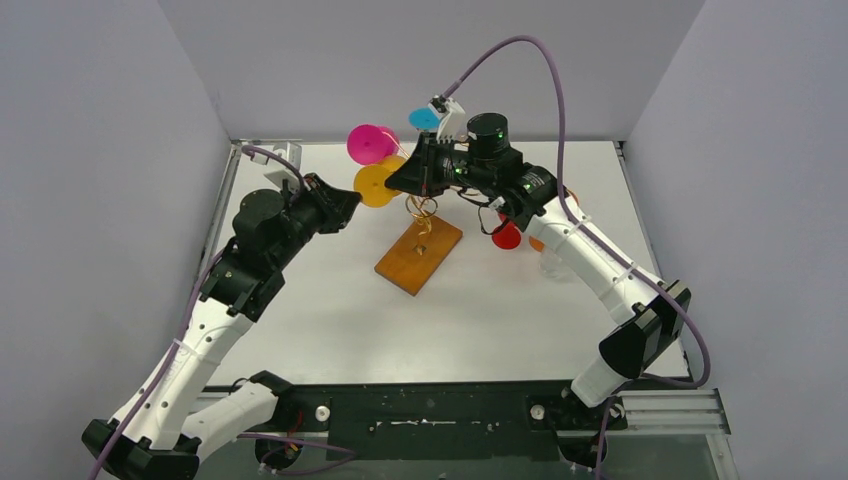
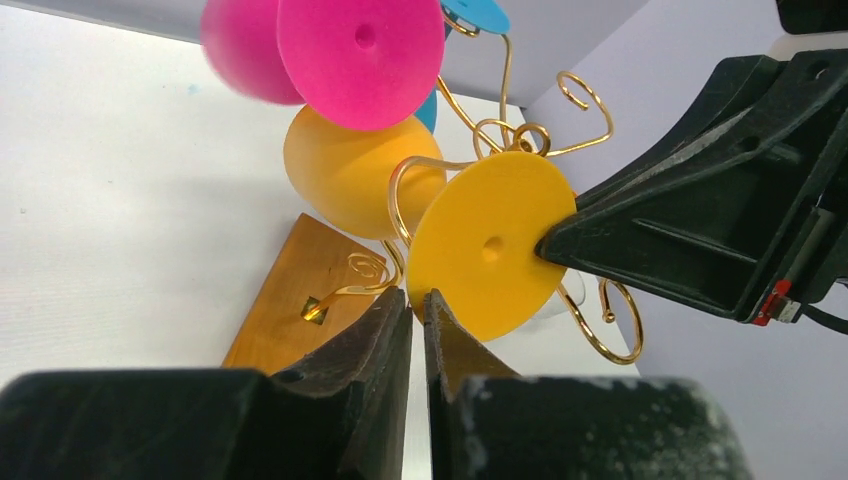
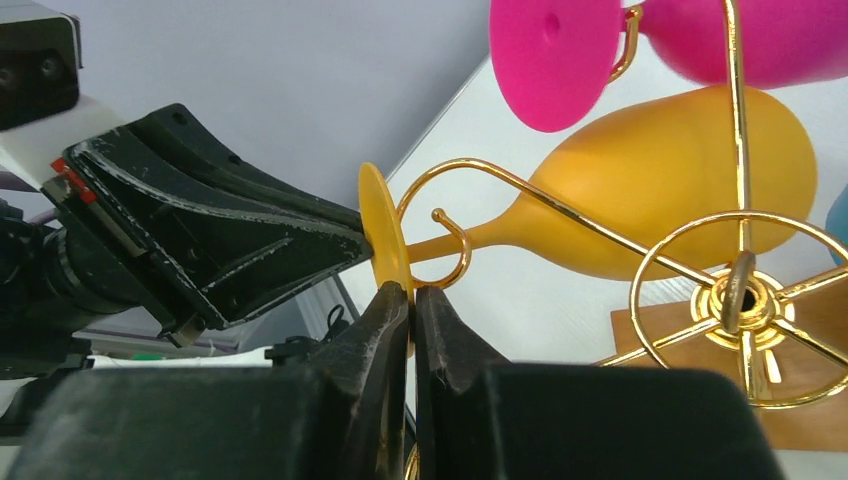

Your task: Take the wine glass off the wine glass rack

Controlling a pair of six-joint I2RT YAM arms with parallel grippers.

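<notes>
A gold wire rack (image 3: 760,305) on a wooden base (image 1: 405,260) holds plastic wine glasses: pink (image 2: 355,55), yellow (image 3: 670,180) and blue (image 1: 423,118). My right gripper is shut on the rim of a yellow glass foot (image 2: 490,250), coming from the right. My left gripper reaches from the left to the same foot, its fingertips at the foot's lower edge in its wrist view; how far they are parted and whether they grip it is hard to tell.
Red and orange cups (image 1: 507,235) and a clear one stand right of the rack, under my right arm. The table (image 1: 330,320) is clear at the front and left. Walls surround the back and sides.
</notes>
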